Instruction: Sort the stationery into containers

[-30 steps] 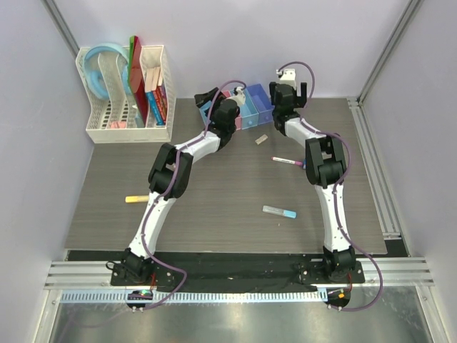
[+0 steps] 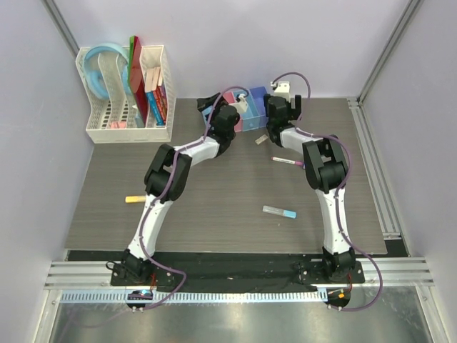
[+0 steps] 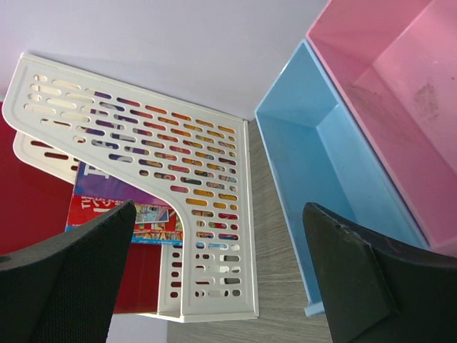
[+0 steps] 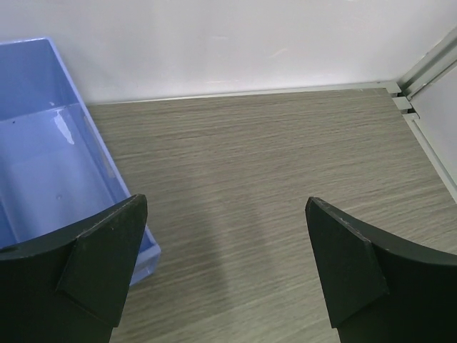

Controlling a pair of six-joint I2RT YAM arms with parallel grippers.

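Note:
A row of joined open containers stands against the back wall: light blue, pink, blue and dark blue. My left gripper is open over the row's left end, with nothing between its fingers. Past the dark blue container's right side, my right gripper is also open and empty, above bare table. A small pale eraser-like piece lies just in front of the row. Nearby lies a white-and-pink marker, its right end partly hidden by the right arm.
A white rack with books and a light blue headphone-like ring fills the back left corner. A clear tube with a blue end lies front right; a yellow stick lies left. The middle of the table is free.
My right gripper is a little lower in the view than a second ago. The left arm has shifted only slightly. Table objects stayed put.

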